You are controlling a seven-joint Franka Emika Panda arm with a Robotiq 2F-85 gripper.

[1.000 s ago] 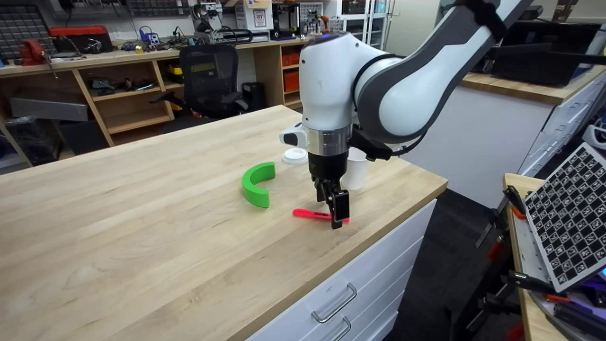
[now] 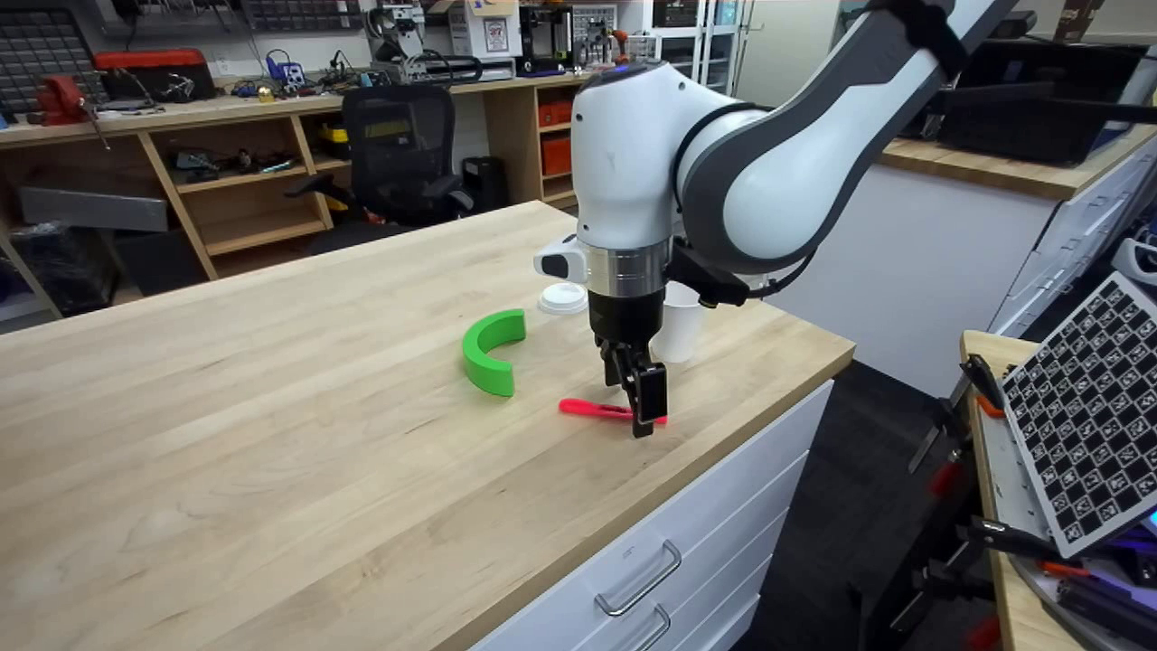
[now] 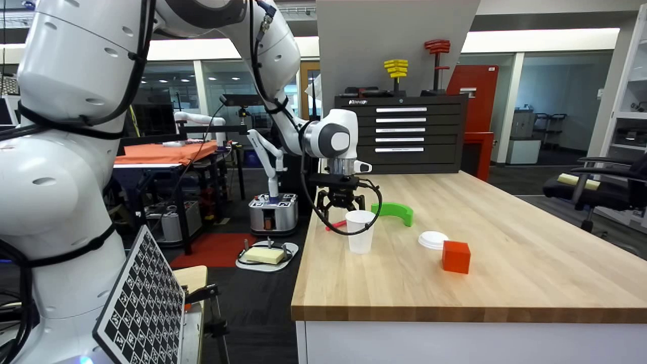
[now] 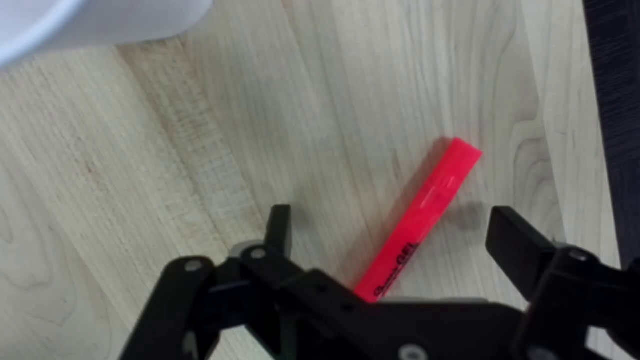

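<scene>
A red marker (image 4: 423, 210) with dark lettering lies flat on the wooden table, slanting across the gap between my fingers in the wrist view. My gripper is open low over it, a finger to either side and neither touching it there. The gripper's body hides the marker's lower end in that view. From the first exterior view, the gripper (image 2: 637, 412) points down in front of the marker (image 2: 591, 408), covering part of it. Behind the gripper stands a white cup (image 2: 679, 324), upright; its rim and wall show at the wrist view's top left.
A green arc-shaped block (image 2: 483, 358) and a white lid (image 2: 563, 298) lie left of and behind the gripper. An orange-red cube (image 3: 456, 257) sits near the lid. The table edge (image 2: 748, 421) runs close by on the right; the table's left half is bare.
</scene>
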